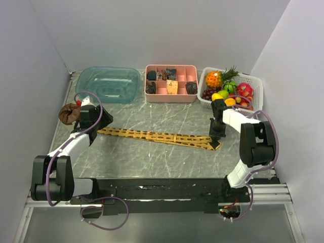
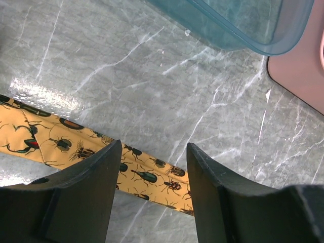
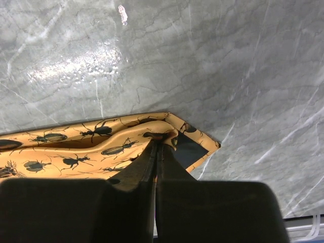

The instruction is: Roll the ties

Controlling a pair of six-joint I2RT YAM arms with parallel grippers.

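A long yellow tie with beetle prints [image 1: 152, 135] lies stretched across the counter. Its pointed end with dark backing [image 3: 190, 152] is at the right, where my right gripper [image 1: 216, 133] is down on it. In the right wrist view that gripper is shut, with the tie's cloth bunched at its tips; whether any is pinched is unclear. My left gripper [image 1: 105, 119] hangs over the tie's left part, its fingers [image 2: 101, 177] apart and nothing between them but the view of the tie below.
A clear blue bin [image 1: 109, 70] stands back left, a pink compartment box [image 1: 170, 98] back centre, a white fruit basket [image 1: 257, 91] back right. A brown round item [image 1: 68, 114] sits left. The counter's front middle is clear.
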